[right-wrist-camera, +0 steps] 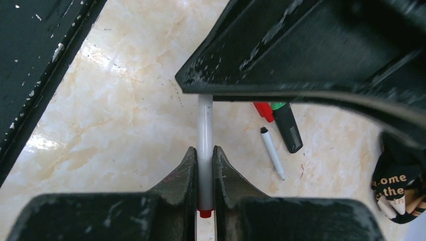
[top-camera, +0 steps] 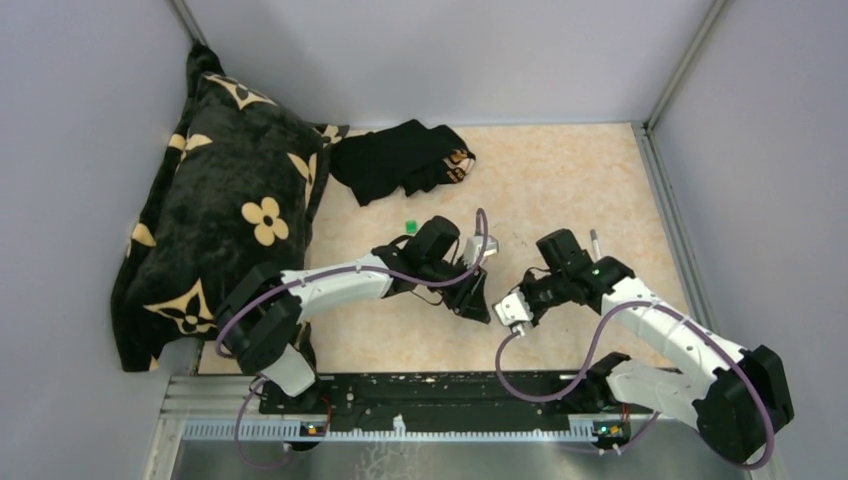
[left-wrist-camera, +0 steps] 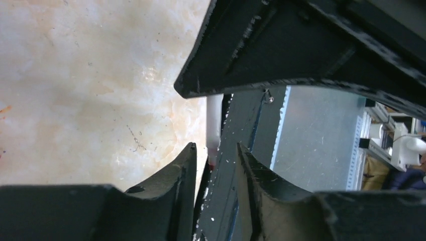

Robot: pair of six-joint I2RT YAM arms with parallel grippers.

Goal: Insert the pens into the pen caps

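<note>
In the right wrist view, a white pen [right-wrist-camera: 205,135] with a red end lies between the fingers of my right gripper, which is shut on it. Its far end passes behind a black finger of the facing gripper. In the left wrist view, the same pen [left-wrist-camera: 213,120] comes out from under the right gripper's black finger, its reddish tip lying in the gap of my left gripper. Those fingers are part open, apart from the pen on both sides as seen here. From the top, the two grippers face each other, nearly touching, near the front middle of the table.
Past the pen in the right wrist view lie a red piece [right-wrist-camera: 263,111], a black marker [right-wrist-camera: 289,129] with green on it and a small white pen [right-wrist-camera: 272,153]. A black cloth [top-camera: 395,160] and a large cushion [top-camera: 225,200] occupy the back left.
</note>
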